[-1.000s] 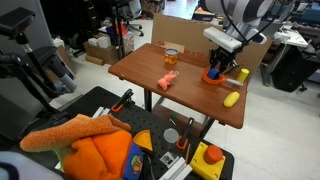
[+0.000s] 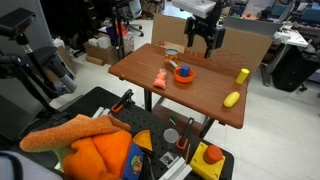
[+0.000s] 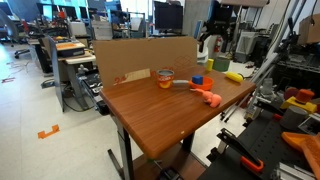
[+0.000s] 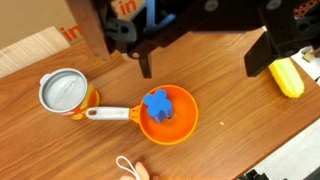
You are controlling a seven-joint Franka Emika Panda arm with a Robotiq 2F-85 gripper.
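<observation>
An orange pan [image 4: 182,125] with a white handle rests on the wooden table, and a blue object [image 4: 157,102] sits in it. In exterior view 1 the pan [image 2: 184,78] is near the middle of the table. My gripper [image 2: 208,50] hangs above the table, behind and to the right of the pan. Its dark fingers stand wide apart in the wrist view, with only table between them; the gripper is open and clear of the pan.
A can with an orange side [image 4: 66,92] stands by the handle's end. A pink toy [image 2: 160,79] lies left of the pan. To the right are a yellow corn-like piece [image 2: 232,99] and an upright yellow cylinder [image 2: 242,76]. A cardboard panel [image 3: 140,62] edges the table.
The orange pan, with the blue object, now sits further left on the table than before. My gripper was low over it earlier; now it is higher and apart from it.
</observation>
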